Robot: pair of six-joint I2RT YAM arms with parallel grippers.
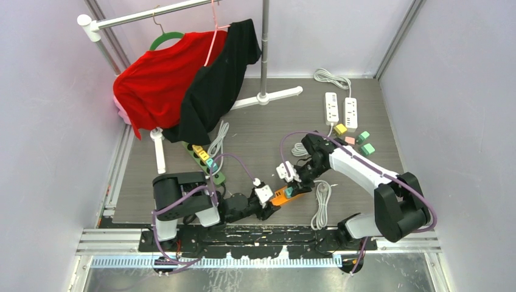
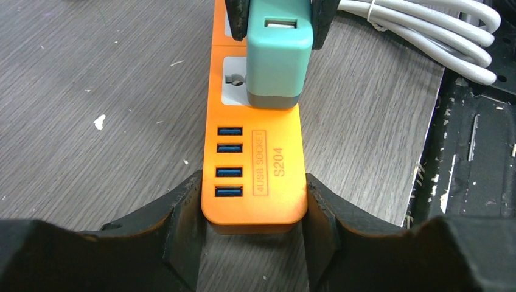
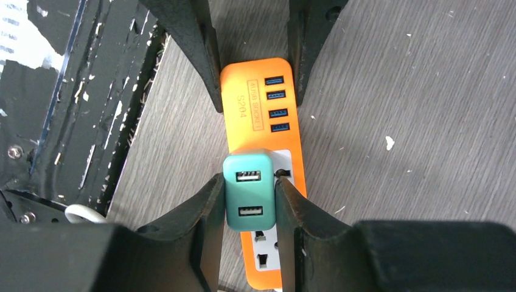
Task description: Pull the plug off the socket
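An orange power strip [image 2: 253, 158] marked S204, with four USB ports, lies on the table near the front. My left gripper is shut on its USB end, one finger on each side. A teal plug [image 3: 249, 193] with two USB slots sits on the strip's white socket area, where my right gripper is shut on it. In the top view both grippers meet over the strip [image 1: 281, 196]. Whether the plug is fully seated cannot be told.
Coiled white cable [image 1: 321, 207] lies right of the strip. Green strip [image 1: 219, 177] lies left, white strips [image 1: 331, 106] and small blocks [image 1: 367, 148] back right. A garment rack [image 1: 264, 61] stands behind. The table's front edge is close.
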